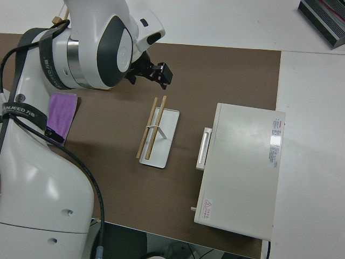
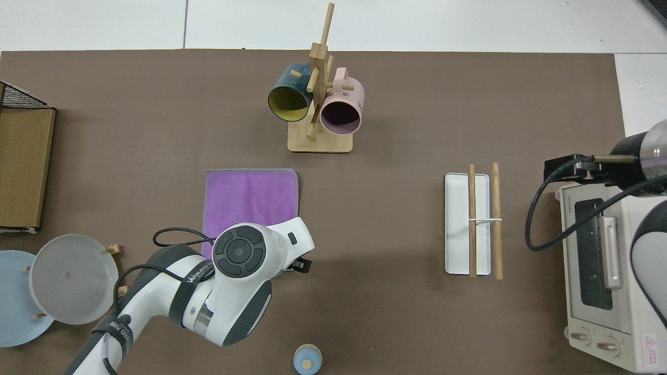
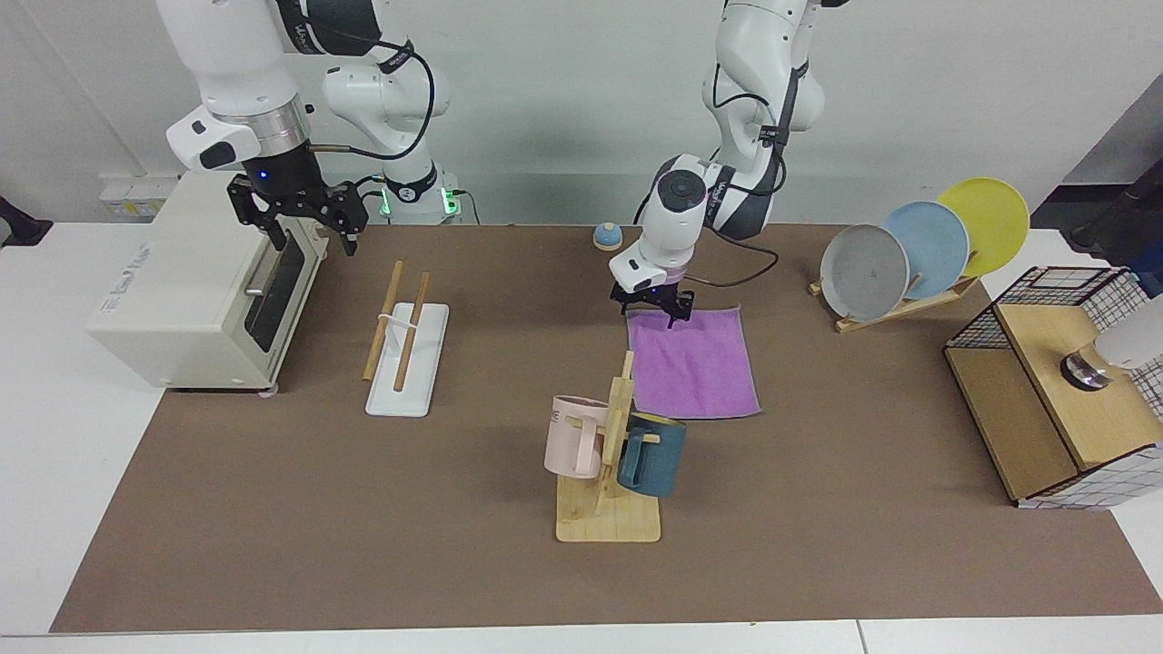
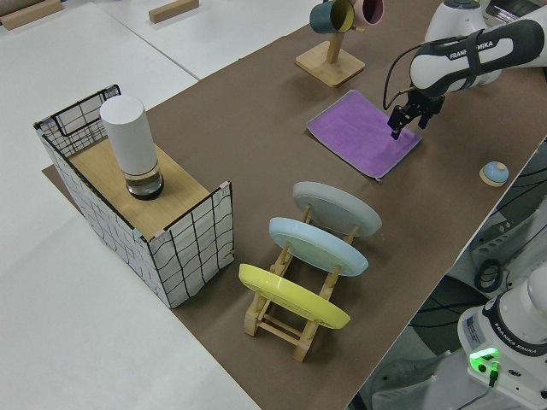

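Note:
One arm reaches in from the lower left of the top view, its black gripper [image 2: 301,264] at the edge of the purple cloth [image 2: 250,194]; in the left view that gripper [image 3: 654,305] hangs over the cloth, its fingers mostly hidden or too small to judge. The other gripper [image 1: 161,75] hangs above the white toaster oven side, near a white board [image 1: 168,129] with two wooden sticks; whether it is open or shut is unclear. A wooden mug tree [image 2: 319,144] holds a blue mug [image 2: 289,94] and a pink mug [image 2: 342,109].
A rack with grey [image 4: 338,205], blue [image 4: 316,243] and yellow [image 4: 291,295] plates stands beside a wire-sided wooden shelf [image 4: 184,192]. A small blue round object [image 2: 307,359] lies near the front edge. The toaster oven [image 2: 619,287] fills the right. The middle of the mat is fairly clear.

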